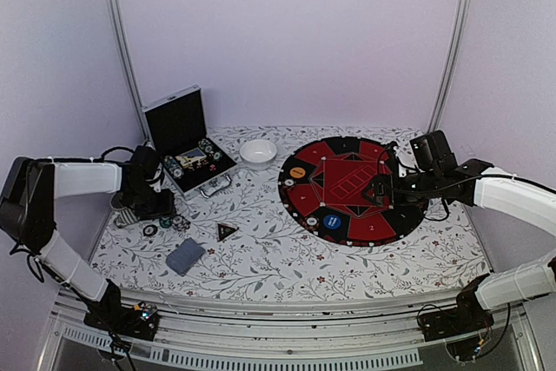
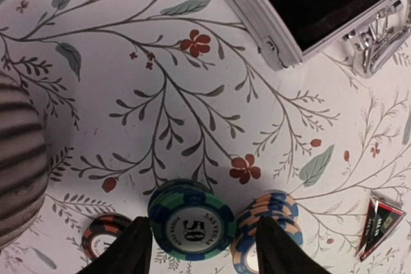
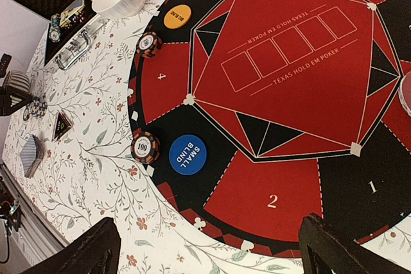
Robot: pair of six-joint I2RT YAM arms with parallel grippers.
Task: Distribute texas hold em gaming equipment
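Observation:
A stack of green-and-blue chips marked 50 (image 2: 192,228) stands between the spread fingertips of my left gripper. Whether the pads touch the stack cannot be told. My left gripper's right finger overlaps a blue-and-orange chip stack (image 2: 276,206). A black-and-orange chip (image 2: 103,235) lies by the other finger. Above the round red-and-black poker mat (image 3: 263,203), my right gripper is open and empty. On the mat are the blue small blind disc (image 3: 188,154), the orange big blind disc (image 3: 177,16) and two black-and-orange chip stacks marked 100 (image 3: 146,148).
An open chip case (image 1: 195,184) stands behind the left gripper, beside a white bowl (image 1: 257,152). A grey striped object (image 2: 19,165) sits close on the left. A triangular black packet (image 1: 226,231) and a blue-grey card deck (image 1: 185,256) lie in front. The table's centre front is clear.

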